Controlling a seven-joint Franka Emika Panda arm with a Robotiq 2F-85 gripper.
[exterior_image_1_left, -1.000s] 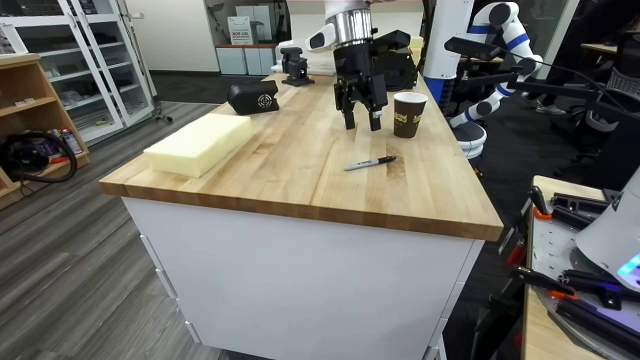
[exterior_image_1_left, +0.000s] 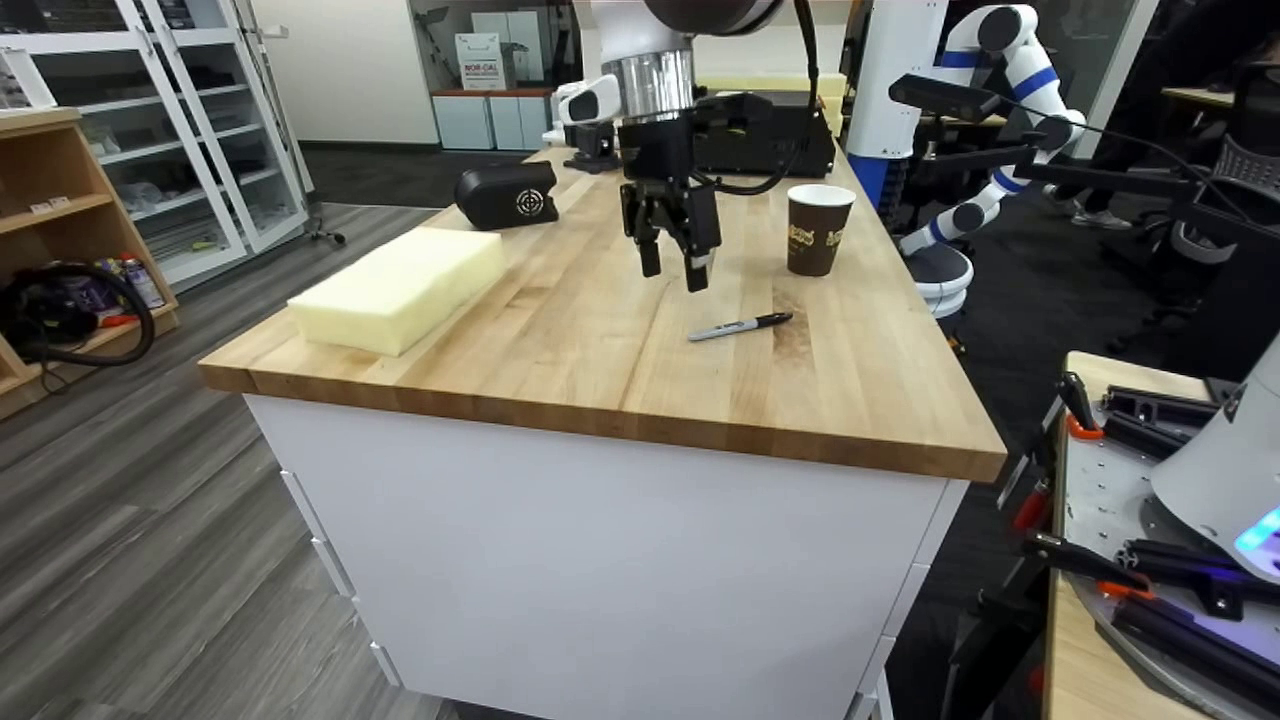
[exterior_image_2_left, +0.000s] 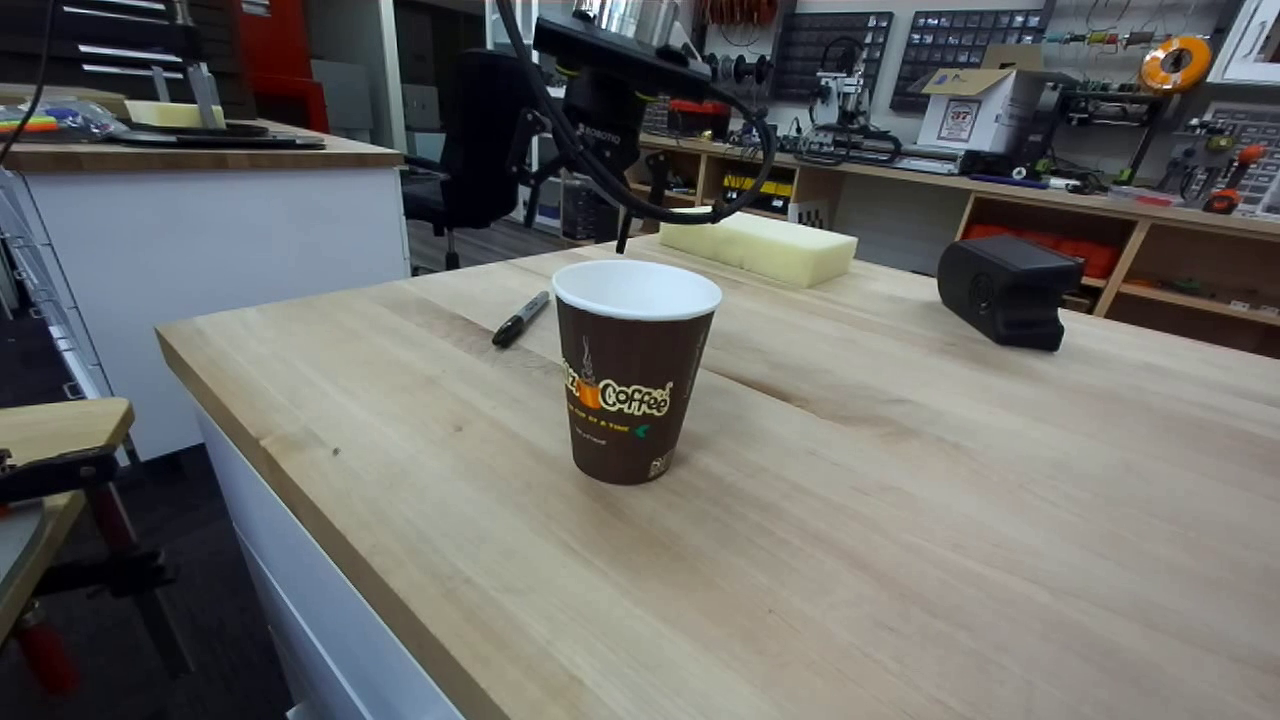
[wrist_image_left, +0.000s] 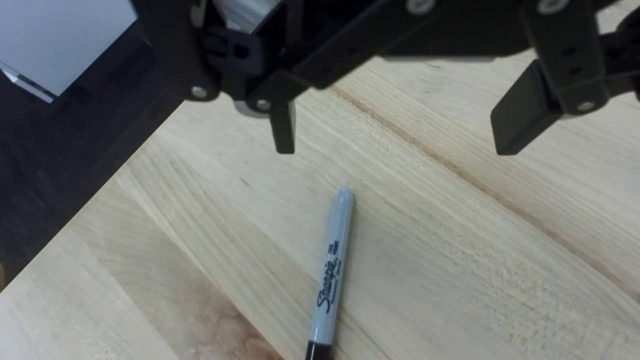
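Observation:
My gripper (exterior_image_1_left: 674, 271) stands open above the tabletop, its two fingers wide apart with only bare wood seen between them in the wrist view. A grey Sharpie marker (wrist_image_left: 333, 270) with a black cap lies on the wood, outside the gap between the fingers. From exterior view 1, the marker (exterior_image_1_left: 738, 326) rests to the right of the gripper and nearer the front edge. A brown paper coffee cup (exterior_image_2_left: 632, 384) with a white rim stands upright; in exterior view 1 the cup (exterior_image_1_left: 818, 230) is right of the gripper and behind the marker.
A pale yellow foam block (exterior_image_1_left: 402, 288) lies at the table's left side. Behind it sits a black case (exterior_image_1_left: 506, 197). Bare wood (exterior_image_1_left: 576, 348) spreads between the foam and the marker. The table's edge drops off at the front and right.
The gripper has moved left and toward the front, away from the cup, and its wrist has turned. Cup, marker and foam have stayed in place.

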